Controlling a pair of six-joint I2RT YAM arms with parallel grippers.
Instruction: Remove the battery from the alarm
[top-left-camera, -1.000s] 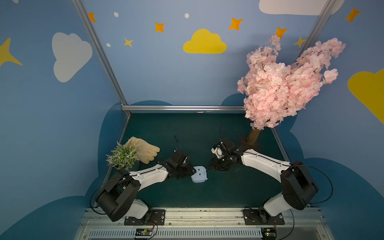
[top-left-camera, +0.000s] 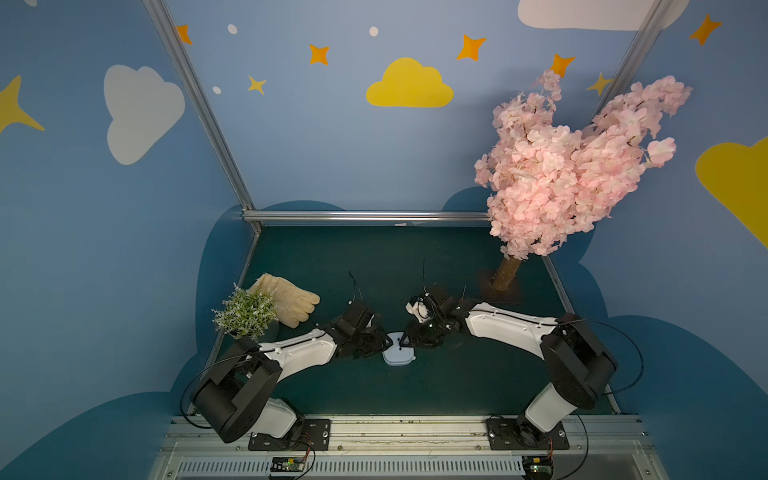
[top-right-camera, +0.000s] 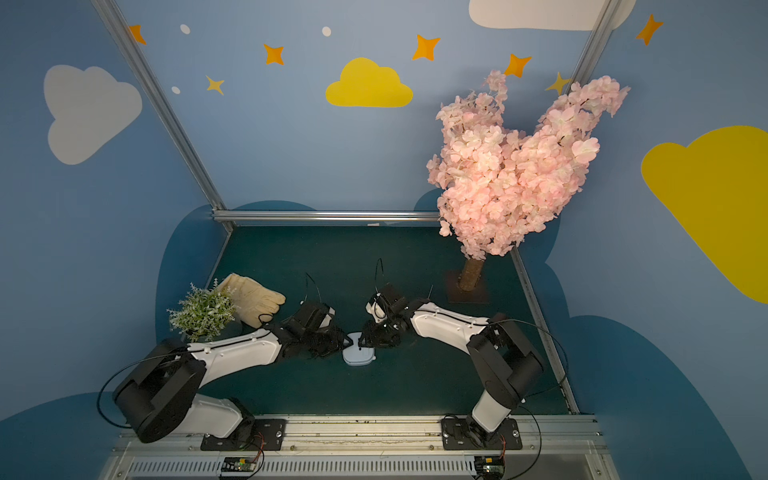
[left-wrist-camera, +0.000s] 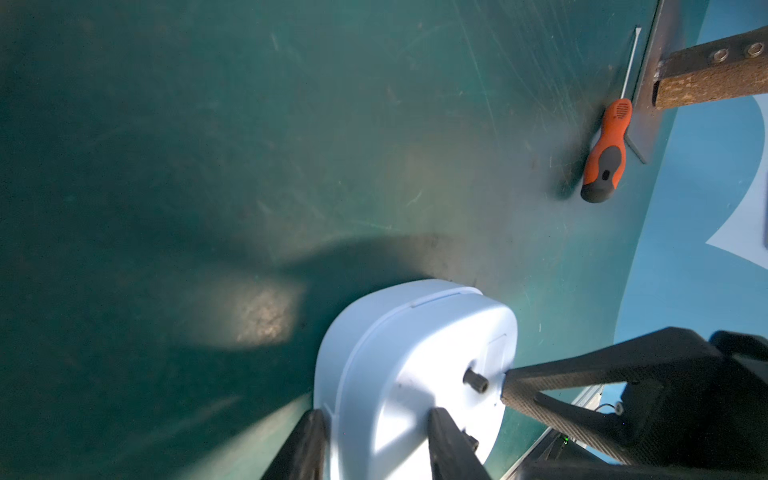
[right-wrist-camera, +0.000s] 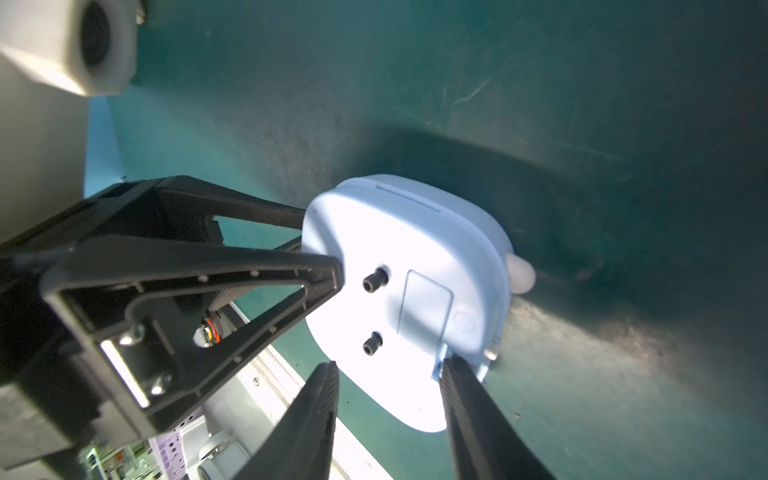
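The alarm (right-wrist-camera: 400, 240) is a pale blue rounded case with two dark pegs and a rectangular cover outline (right-wrist-camera: 425, 308) on its upward face. In the top left view the alarm (top-left-camera: 398, 350) is on the green table between both arms. My left gripper is shut on its left edge. From the right, my right gripper stands part open over the alarm. One of its fingertips (right-wrist-camera: 454, 372) is at the end of the cover outline, by a small bluish edge. The other is near the case's lower rim. No battery shows.
An orange and black screwdriver (left-wrist-camera: 609, 152) lies by the tree's base. The pink blossom tree (top-left-camera: 552, 168) stands at the back right. A glove (top-left-camera: 286, 301) and a potted plant (top-left-camera: 246, 312) occupy the left side. The table in front of the alarm is clear.
My right gripper has moved left and slightly down, from beside the alarm to over its right part. The left arm and the alarm have not visibly moved.
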